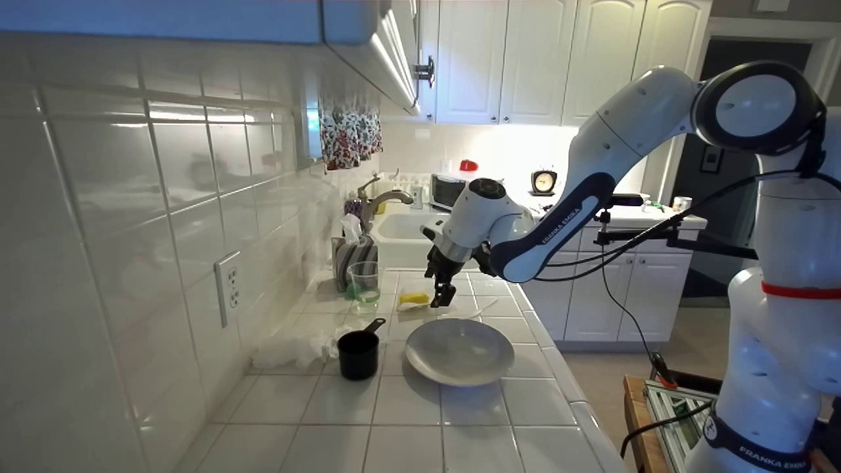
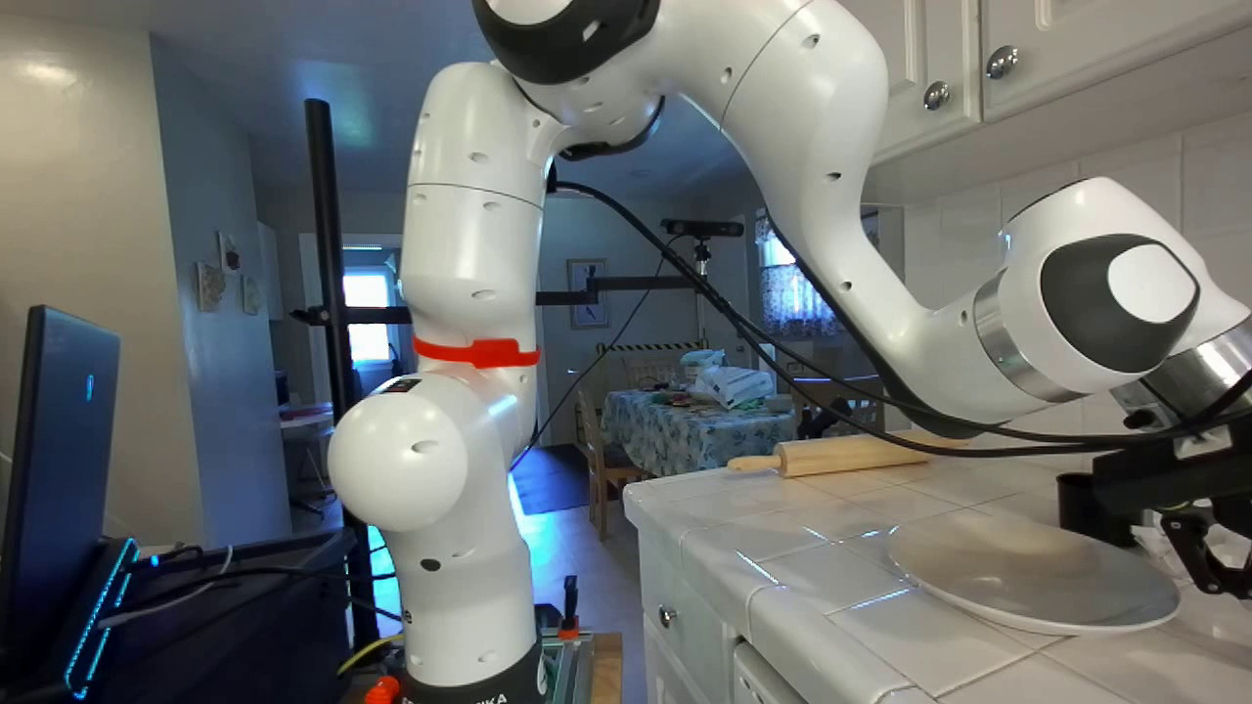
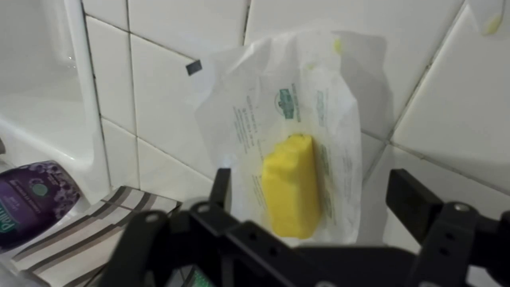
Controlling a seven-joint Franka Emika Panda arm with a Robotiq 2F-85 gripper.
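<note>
A yellow block (image 3: 292,191), looking like a stick of butter, lies on a crumpled white printed wrapper (image 3: 277,105) on the tiled counter. In exterior view 1 the same yellow block (image 1: 413,298) sits just left of my gripper (image 1: 443,298). The wrist view has my gripper open, its black fingers (image 3: 412,203) wide apart with the block showing between and beyond them. Nothing is gripped. A grey-white plate (image 1: 459,352) rests nearer the camera, and a black measuring cup (image 1: 359,353) with a handle stands to its left.
A clear cup (image 1: 364,285) and a striped tissue holder (image 1: 355,260) stand by the wall. Beyond the counter tiles is the sink (image 1: 402,227). A purple soap bottle (image 3: 36,203) stands near it. A rolling pin (image 2: 845,454) lies at the counter's other end. Tiles before the plate are clear.
</note>
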